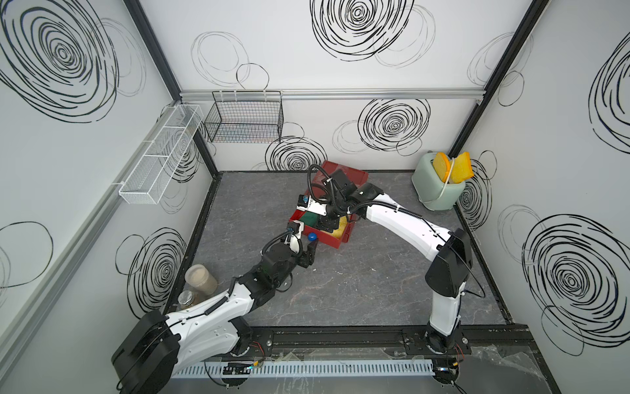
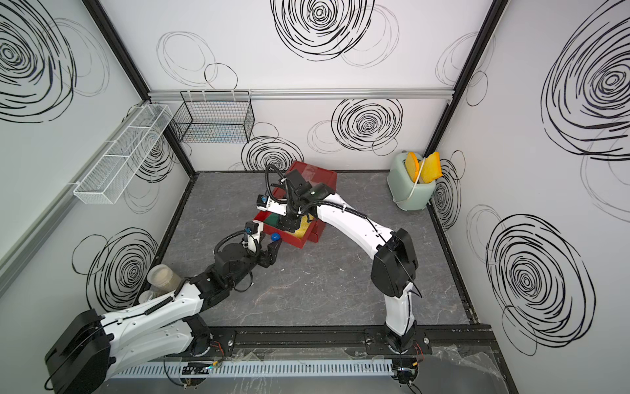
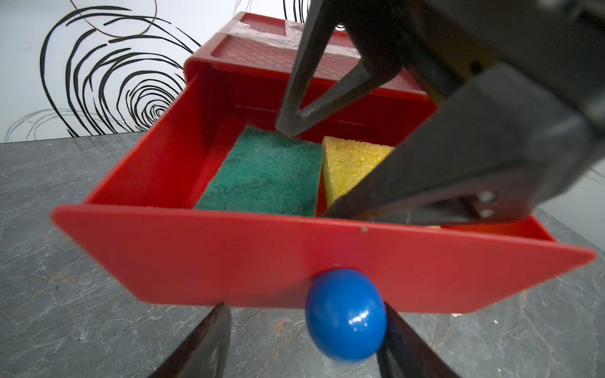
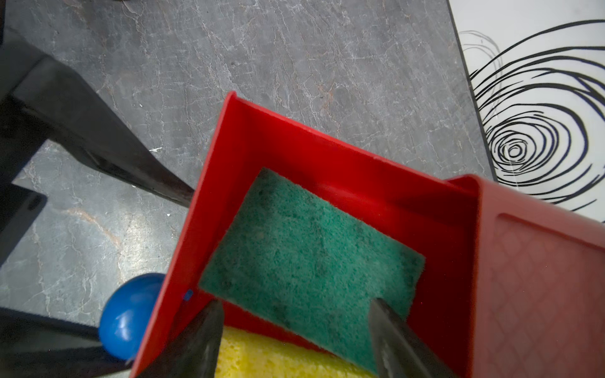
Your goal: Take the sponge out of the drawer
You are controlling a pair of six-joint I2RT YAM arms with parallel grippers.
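Note:
The red drawer (image 3: 189, 252) stands open, showing a green-topped sponge (image 3: 271, 170) lying flat and a yellow sponge (image 3: 353, 160) beside it. My right gripper is open over the drawer, empty between its fingers. In the right wrist view they spread across the boundary between the two sponges. From the left wrist view, one of its fingers (image 3: 435, 151) crosses in front of the yellow sponge and hides part of it. At the drawer's front, my left gripper is open with the blue knob (image 3: 346, 315) between its fingers, closer to the right-hand one.
A pale green bucket (image 1: 438, 187) holding yellow-orange items stands at the back right. Wire baskets (image 1: 246, 121) hang at the back left. A beige container (image 1: 200, 279) is at the left edge. The grey tabletop (image 1: 380, 289) is clear in front of the right arm.

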